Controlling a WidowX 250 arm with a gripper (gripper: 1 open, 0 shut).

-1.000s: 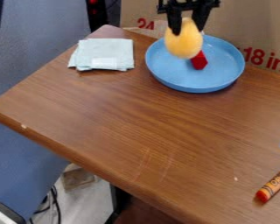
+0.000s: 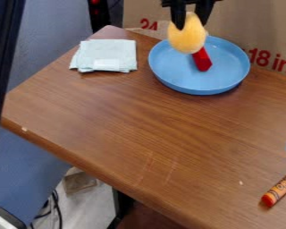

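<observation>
My black gripper (image 2: 189, 16) reaches down from the top of the view, shut on a yellow pear-like object (image 2: 185, 36), which hangs over the back left part of a blue plate (image 2: 181, 82). A red block (image 2: 202, 60) is on the plate, just below and right of the yellow object, partly behind it.
A folded pale cloth (image 2: 104, 55) lies left of the plate. An orange marker-like stick (image 2: 281, 186) lies at the right edge. The middle and front of the wooden table are clear. A cardboard panel (image 2: 266, 36) stands behind.
The yellow object now sits a little higher than a second ago, uncovering more of the red block.
</observation>
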